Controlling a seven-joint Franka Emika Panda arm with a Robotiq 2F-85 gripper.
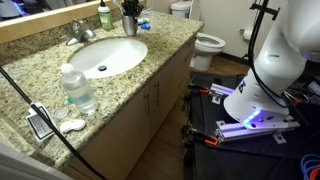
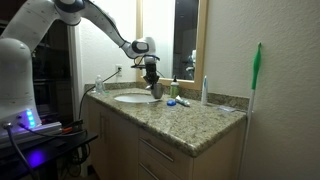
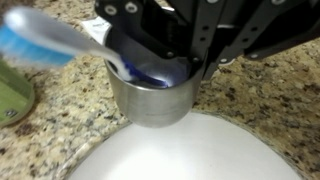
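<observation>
In the wrist view a metal cup is held just above the counter at the basin's edge. A brush with a white handle and blurred blue bristles slants from the left toward the cup's mouth. My gripper is over that mouth, and appears shut on the cup's rim; the black fingers hide the grip itself. From exterior view 1, the gripper shows small and dark just above the cup. Exterior view 2 shows it at the cup, beyond the sink.
The white basin lies in front of the cup. A green soap bottle stands behind the sink. Blue items rest on the counter beside the cup. A clear bottle stands at the counter's near end.
</observation>
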